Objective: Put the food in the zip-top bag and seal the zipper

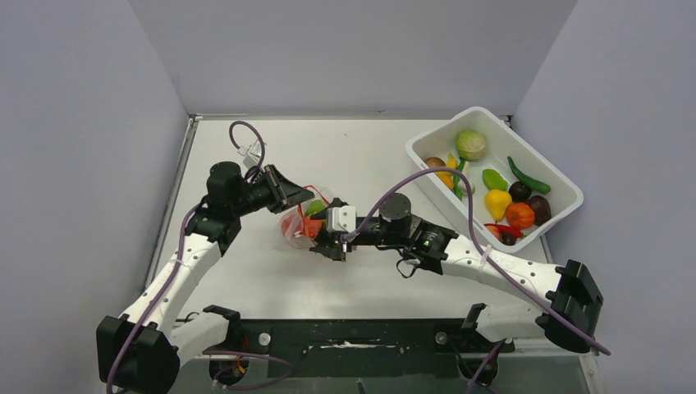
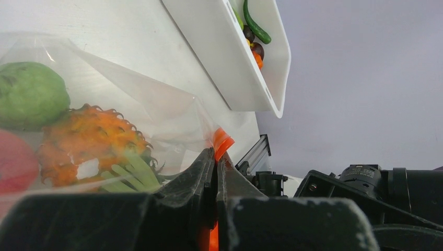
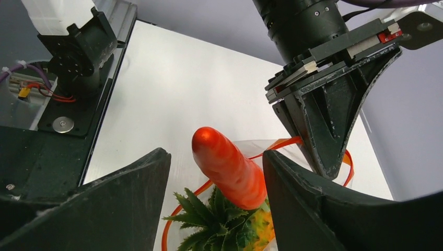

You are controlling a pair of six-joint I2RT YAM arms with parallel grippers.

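The clear zip top bag has an orange zipper edge, and my left gripper is shut on that edge. Through the plastic show a green vegetable, a red round item and a pineapple. Leafy pineapple top and a smooth orange-red carrot-like vegetable appear at the bag mouth in the right wrist view. My right gripper stands part open over the mouth. The vegetable lies between its fingers, near the right one, with a gap to the left one.
A white bin with assorted vegetables stands at the right back. The white table is bare behind and in front of the bag. Both arms meet closely at the bag mouth.
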